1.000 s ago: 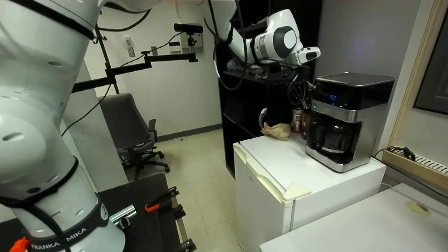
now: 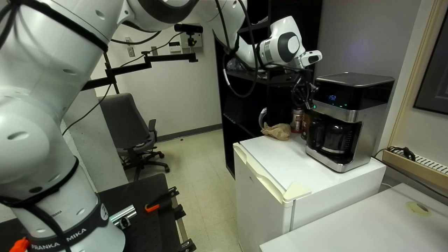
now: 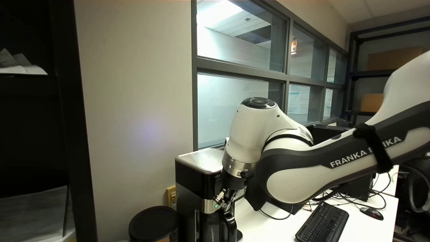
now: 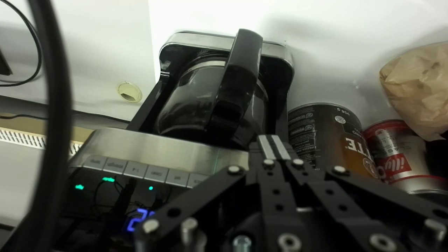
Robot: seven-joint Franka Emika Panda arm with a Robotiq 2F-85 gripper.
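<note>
A black and steel coffee maker (image 2: 354, 113) stands on the white mini fridge (image 2: 273, 163). In the wrist view its steel front strip and button row (image 4: 142, 170) show at lower left, with green lights and a blue display. The dark glass carafe (image 4: 189, 98) sits inside it, its black handle (image 4: 241, 71) facing outward. My gripper is shut, its fingertips together and nothing between them. It is at the end of the front strip, close to the machine; whether it touches cannot be told. In exterior view 2 my gripper (image 3: 225, 199) is beside the green-lit power button (image 3: 216, 205).
Next to the coffee maker stand a brown can (image 4: 327, 134) and a red and silver can (image 4: 399, 151). A crumpled brown paper bag (image 4: 420, 86) lies beyond them. The fridge top in front of the machine is clear. A black shelf (image 2: 239, 113) rises behind.
The wrist and gripper have shifted a little to the right and lower in exterior view 1, closer to the coffee maker's front. The machine and cans stand where they were.
</note>
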